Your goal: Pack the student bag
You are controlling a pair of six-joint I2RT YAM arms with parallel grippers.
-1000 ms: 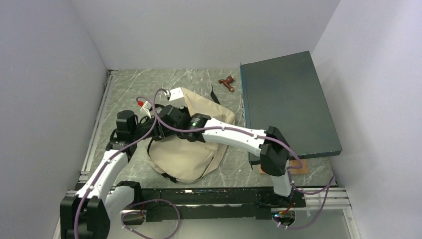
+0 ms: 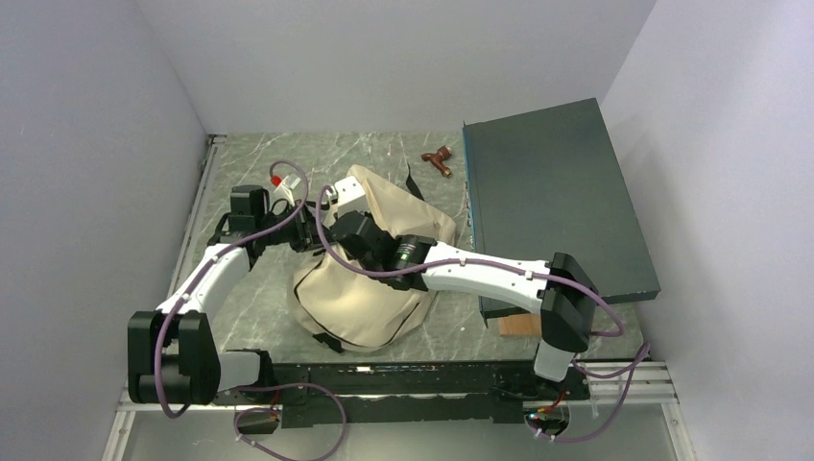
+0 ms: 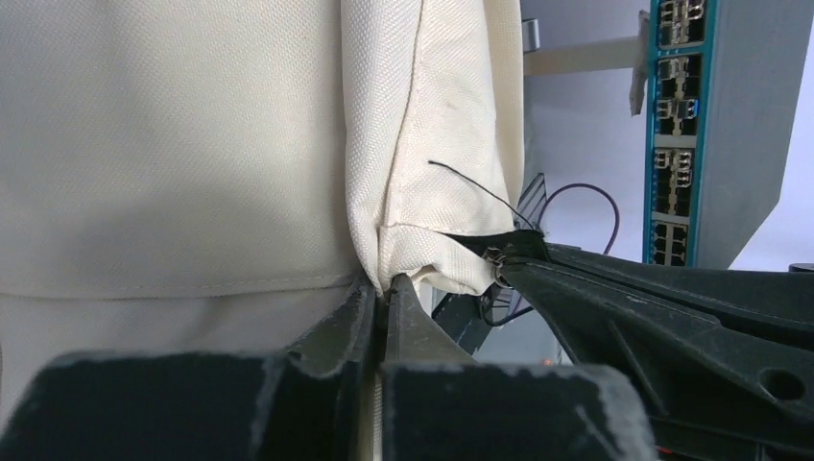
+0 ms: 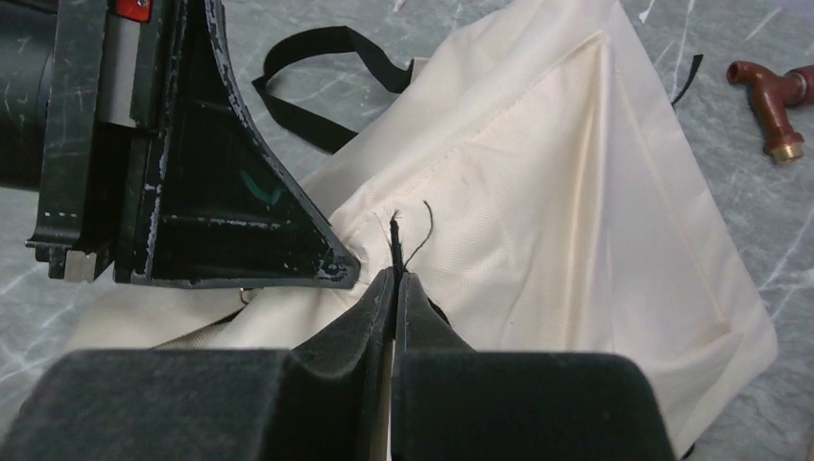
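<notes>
A cream fabric bag point(image 2: 355, 307) with black straps lies crumpled in the middle of the table. My left gripper is shut on a folded cream edge of it, with the other gripper's black body close beside it on the right of that view. My right gripper is shut too, at the bag's upper part, with a thin black strip and thread point(image 4: 395, 240) at its fingertips. In the top view both grippers crowd together over the bag's upper left, their tips hidden.
A large dark green box point(image 2: 547, 192) with ports on its edge fills the right side. A brown tap point(image 2: 437, 160) lies at the back. The table's left side has some bare marble. Grey walls enclose three sides.
My left arm has shifted toward the back in the last second. The right arm has moved slightly right, and the bag has shifted a little.
</notes>
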